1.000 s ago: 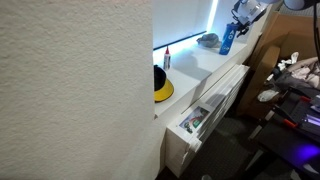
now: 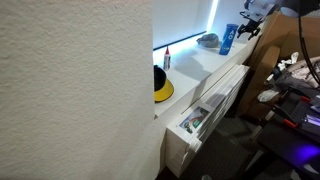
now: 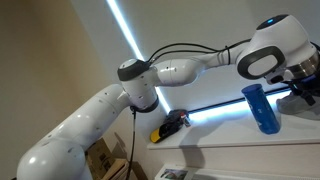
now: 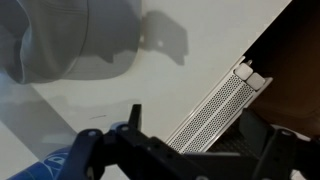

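My gripper reaches in from the bottom of the wrist view, its dark fingers wide apart and nothing between them. Beyond it are the pale ledge and a slotted metal vent (image 4: 215, 112). In exterior view 1 the gripper (image 2: 248, 28) hangs over the far end of the ledge, just right of an upright blue cylinder (image 2: 228, 40). A grey cap (image 2: 208, 41) lies on the other side of that cylinder. Up close, the grey cap (image 4: 85, 40) fills the upper left, and part of the blue cylinder (image 4: 42, 166) shows at the lower left.
Nearer on the white ledge (image 2: 195, 72) are a red-and-white bottle (image 2: 167, 60) and a yellow-and-black cap (image 2: 162, 88). Below the ledge, an open drawer (image 2: 190, 131) holds small items. A dark table (image 2: 285, 142) stands at the right.
Over the last second the arm and gripper have shifted right, away from the blue cylinder, in exterior view 1. The cylinder, caps and drawer look unmoved.
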